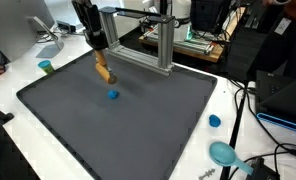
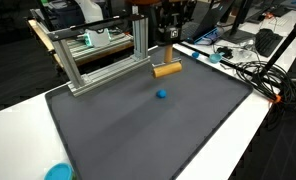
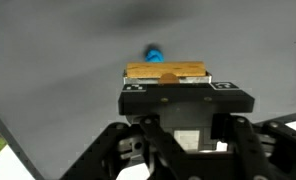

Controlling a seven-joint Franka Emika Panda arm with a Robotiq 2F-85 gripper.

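Note:
A wooden mallet-shaped piece, with a cylindrical head (image 2: 167, 70) and a short handle (image 2: 169, 54), hangs over the dark board (image 2: 118, 125). My gripper (image 2: 169, 43) is shut on the handle from above, and the head is lowest. In exterior view 1 the wooden head (image 1: 105, 74) looks tilted. A small blue object (image 1: 113, 94) lies on the board close by. The wrist view shows the head (image 3: 165, 70) beyond the gripper, with the blue object (image 3: 153, 53) just past it; much of the handle is hidden there.
An upright metal frame (image 1: 166, 48) stands at the board's edge, near the arm. A blue-topped green can (image 1: 46, 67) stands off the board. A blue disc (image 1: 214, 121) and a teal round item (image 1: 226, 155) lie on the white table. Most of the board is bare.

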